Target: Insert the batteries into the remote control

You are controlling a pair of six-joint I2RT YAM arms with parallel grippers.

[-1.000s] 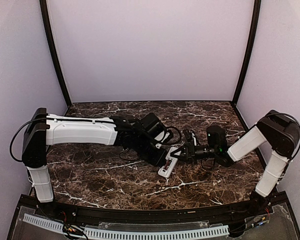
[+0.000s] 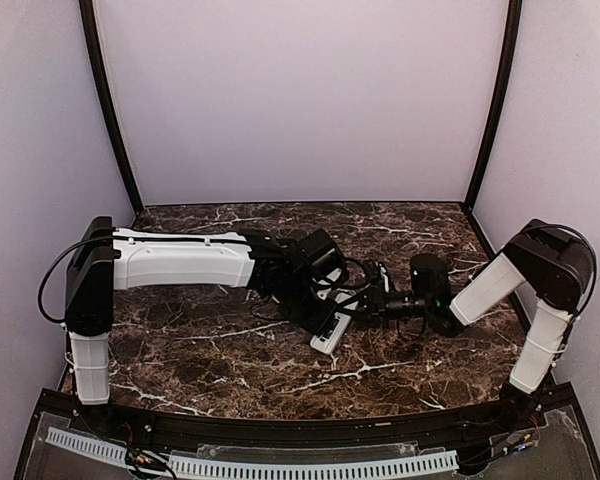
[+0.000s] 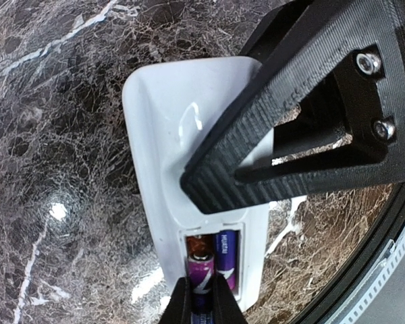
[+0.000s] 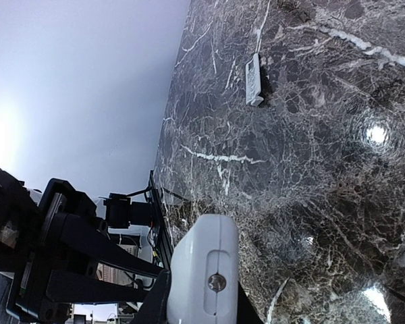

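Note:
The white remote [image 3: 155,169] is held back-up by my right gripper [image 2: 360,300], whose black fingers grip its upper end in the left wrist view. Its open compartment shows a purple battery [image 3: 226,253] at one side and another magenta one [image 3: 200,270] beside it. My left gripper is shut at the compartment, its fingertips on the lower part of the magenta battery; whether that battery is fully seated I cannot tell. In the right wrist view the remote's white end [image 4: 199,283] fills the space between the right fingers.
A small white remote-like object [image 4: 253,77] lies apart on the marble table [image 2: 200,370]. The table's front edge and rail show at the lower right of the left wrist view. The front of the table around the grippers is clear.
My left arm has shifted slightly right and toward the front over the remote. The remote has moved slightly left; the right arm is almost still.

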